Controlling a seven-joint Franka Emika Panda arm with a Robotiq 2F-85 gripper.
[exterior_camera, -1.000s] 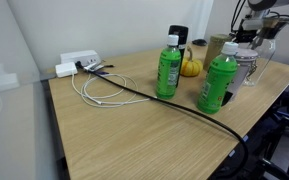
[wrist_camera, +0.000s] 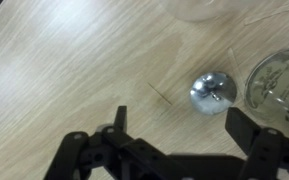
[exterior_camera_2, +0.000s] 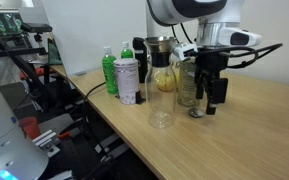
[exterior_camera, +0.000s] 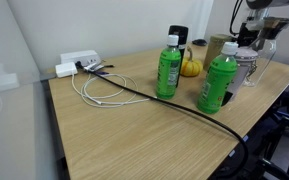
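My gripper (exterior_camera_2: 203, 98) hangs over the table with its fingers pointing down, open and empty. Below it in exterior view 2, a small shiny silver object (exterior_camera_2: 197, 128) rests on the wood. The wrist view shows that silver object (wrist_camera: 213, 92) from above as round and domed, lying forward of the gripper and nearer the right finger (wrist_camera: 244, 130). Clear space separates fingers and object. In exterior view 1 the gripper is small at the top right, partly hidden among other things.
Close to the silver object stands a patterned glass jar (wrist_camera: 281, 92). A tall clear jar with a dark lid (exterior_camera_2: 163, 100) is nearby. Green bottles (exterior_camera: 221, 80), a whitish can (exterior_camera_2: 129, 82) and a small pumpkin (exterior_camera: 191, 67) stand farther off. The table's right side (exterior_camera_2: 249, 130) is bare in exterior view 2.
At the top right of exterior view 1, the arm has shifted slightly. The bottles, cable and pumpkin have stayed where they were.
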